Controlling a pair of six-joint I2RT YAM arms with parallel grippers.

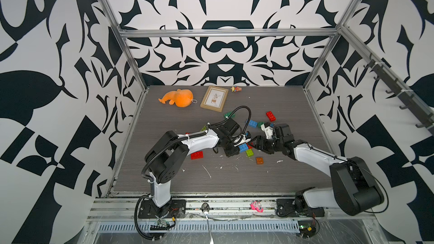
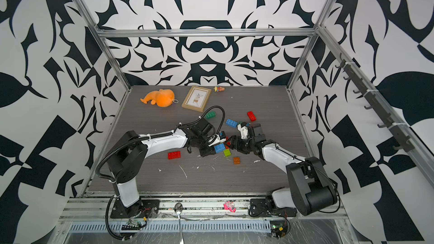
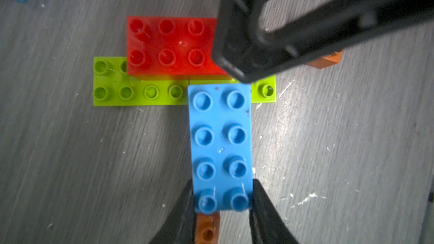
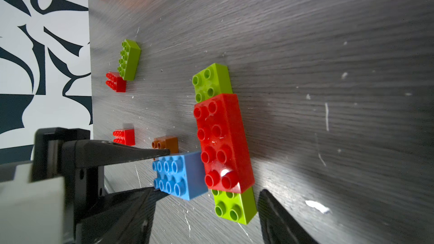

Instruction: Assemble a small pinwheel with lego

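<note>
My left gripper is shut on a light blue brick (image 3: 220,149), seen end-on to a red brick (image 3: 167,45) that rests on two lime bricks (image 3: 108,85) on the table. In the right wrist view the blue brick (image 4: 185,176) is beside the red brick (image 4: 226,140), low over the lime bricks (image 4: 235,207). My right gripper hovers open near the end of that stack, nothing between its fingers. An orange brick (image 3: 207,228) lies beneath the blue brick's held end.
Loose red (image 1: 270,115), lime (image 4: 130,58), green (image 2: 209,114) and blue (image 2: 231,122) bricks lie around the stack. An orange plush toy (image 1: 180,98), a picture frame (image 1: 214,88) and a small figure stand at the back. The front of the table has free room.
</note>
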